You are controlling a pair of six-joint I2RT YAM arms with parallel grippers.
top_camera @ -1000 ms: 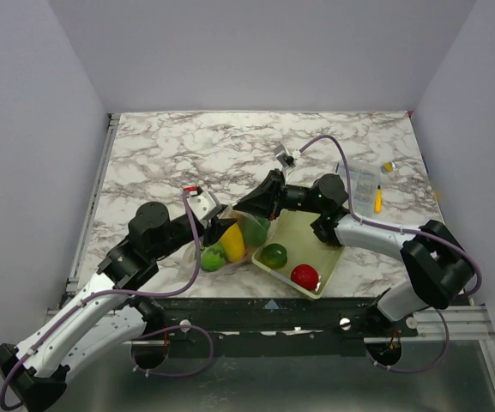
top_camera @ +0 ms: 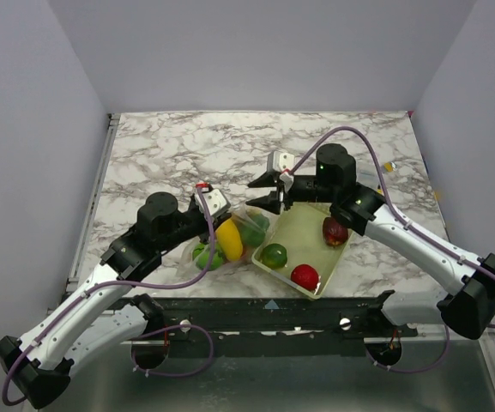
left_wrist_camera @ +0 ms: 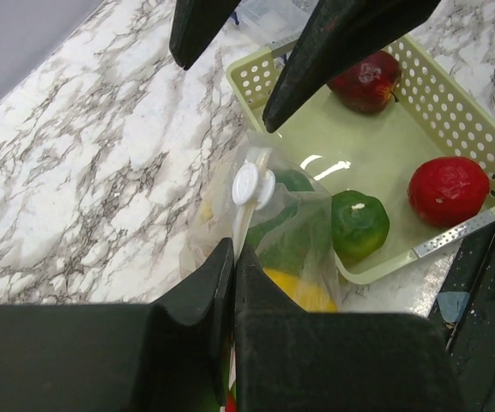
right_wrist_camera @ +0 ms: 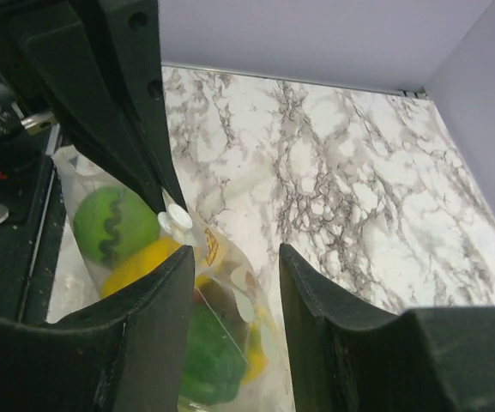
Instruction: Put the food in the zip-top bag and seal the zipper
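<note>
The clear zip top bag (top_camera: 254, 221) stands at the table's front, with a yellow food piece (top_camera: 229, 240) and green ones (top_camera: 208, 256) inside. In the left wrist view, my left gripper is shut on the thin zipper strip of the bag. Just beyond those fingertips sits the white slider (left_wrist_camera: 246, 184) on the strip. My right gripper (top_camera: 252, 193) is open above the bag's right end; nothing is between its fingers. In the right wrist view the slider (right_wrist_camera: 178, 216) lies beside the left gripper's tips. Whether the zipper is closed along its length is hard to tell.
A pale green basket (top_camera: 303, 225) right of the bag holds a green pepper (top_camera: 274, 255), a red tomato (top_camera: 304, 276) and a dark red fruit (top_camera: 335, 231). Behind the right arm lies a clear container (top_camera: 368, 178). The table's back left is free.
The right gripper, earlier closed at the bag's top edge, has opened and shifted a little right. The left gripper has closed on the zipper strip and moved slightly toward the back.
</note>
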